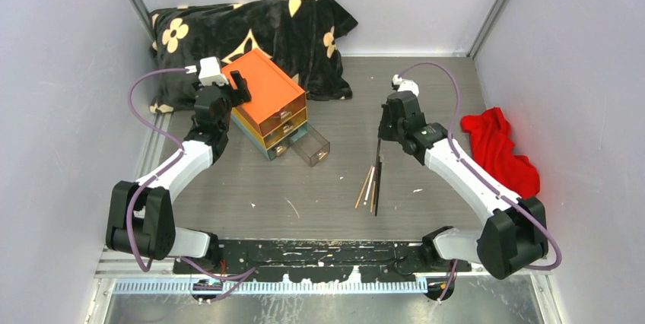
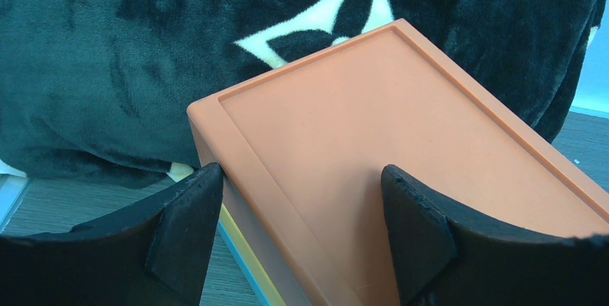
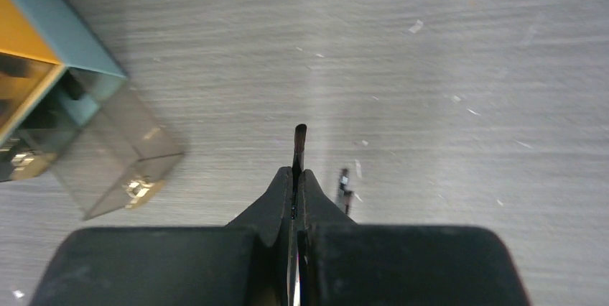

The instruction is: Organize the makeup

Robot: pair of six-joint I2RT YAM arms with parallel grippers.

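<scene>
An orange-topped drawer organizer (image 1: 262, 88) stands at centre-left, its clear bottom drawer (image 1: 310, 144) pulled out. My left gripper is clamped on the organizer's upper left edge, fingers either side of the rim. My right gripper holds a dark makeup brush (image 3: 299, 137) roughly level between its fingertips, above the table right of the drawer. Below it, several thin brushes (image 1: 369, 181), black, tan and white, lie on the table.
A black floral blanket (image 1: 190, 27) lies behind the organizer. A red cloth (image 1: 498, 149) is at the right wall. The grey table (image 1: 289, 195) is mostly clear in front and at back right.
</scene>
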